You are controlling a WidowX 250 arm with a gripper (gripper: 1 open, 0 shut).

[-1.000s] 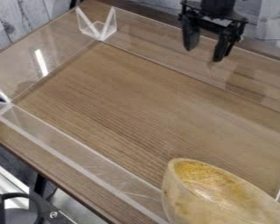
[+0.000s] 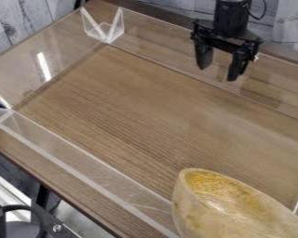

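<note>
My black gripper (image 2: 222, 58) hangs at the top right of the camera view, over the back of the wooden tray floor, its fingers open with nothing visible between them. A large yellow bowl-like object (image 2: 233, 209) lies at the bottom right, well away from the gripper, partly cut off by the frame.
The wooden surface (image 2: 127, 112) is bare across the middle. Clear walls run along its left and back edges, with a white angular piece (image 2: 103, 28) at the back left. A dark object is partly visible at the bottom left corner.
The gripper has shifted slightly down over the last second, with its fingers now lower in view. The yellow object has not moved.
</note>
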